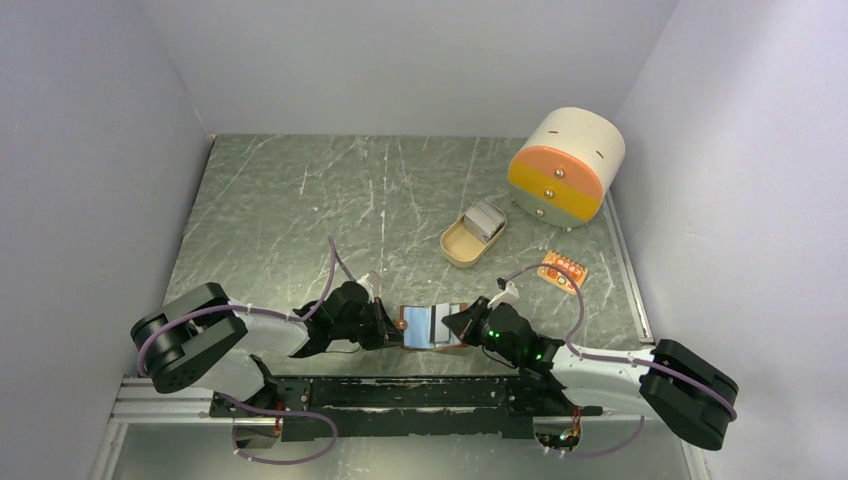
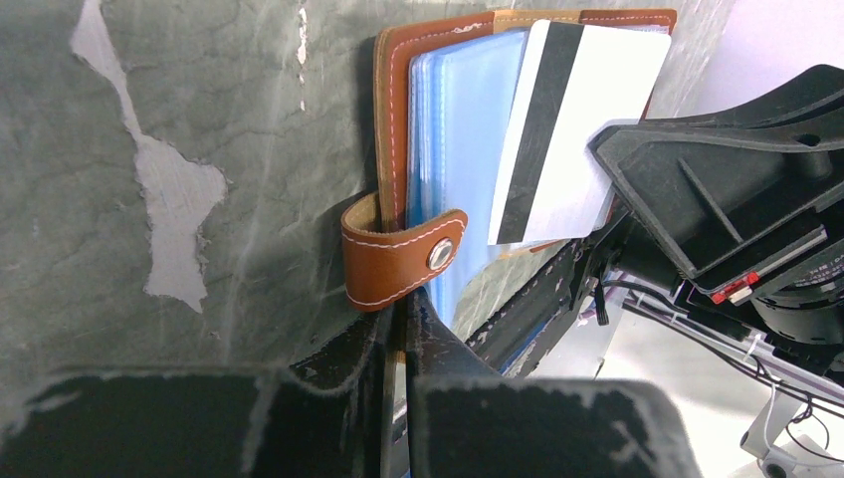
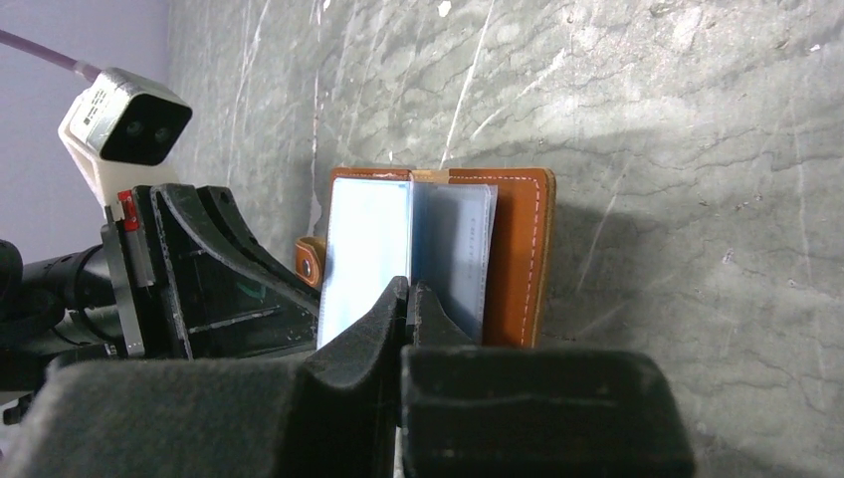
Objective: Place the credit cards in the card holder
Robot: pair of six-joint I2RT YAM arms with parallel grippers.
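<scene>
The brown leather card holder (image 2: 395,110) lies open on the table, its clear bluish sleeves (image 2: 453,149) showing. A white card with a black stripe (image 2: 592,119) lies on the sleeves' right side in the left wrist view. My left gripper is shut on the holder at its snap strap (image 2: 398,259), which partly hides the grip. Over the holder's right half, my right gripper is shut, its tips at the raised edge near the middle fold. Whether a thin sleeve or card edge sits between them cannot be made out.
A beige tray (image 1: 457,248) with several stacked cards (image 1: 484,220) stands beyond the holder. An orange card-like item (image 1: 563,271) lies to the right, and a rounded drawer box (image 1: 567,165) stands at the back right. The table's left side is clear.
</scene>
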